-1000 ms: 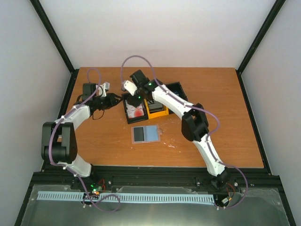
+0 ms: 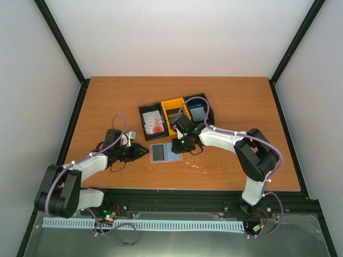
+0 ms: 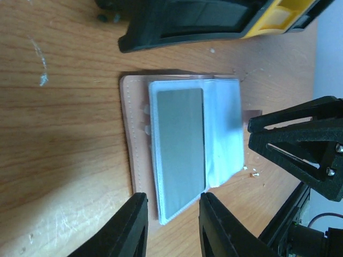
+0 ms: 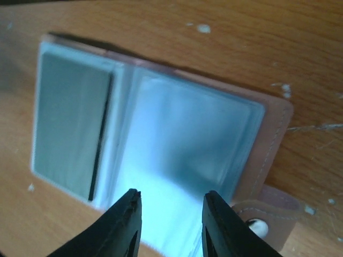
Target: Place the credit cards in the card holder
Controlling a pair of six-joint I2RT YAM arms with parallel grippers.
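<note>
The card holder lies open on the table, with pinkish-brown covers and clear bluish sleeves. In the left wrist view, a dark grey-green card fills one sleeve; the other sleeve, in the right wrist view, looks pale blue with no card visible. My left gripper is open beside the holder's left edge, its gap empty. Over the holder's right side is my right gripper, also open and empty. White cards with red marks lie in a black compartment behind.
A divided box stands behind the holder: a yellow middle bin and a black right bin with bluish cards. A snap strap sticks out from the holder. Table left and right is clear.
Both grippers came from the box area toward the front, down to the card holder. The right moved right and forward; the left moved forward and slightly right. The holder stayed put.
</note>
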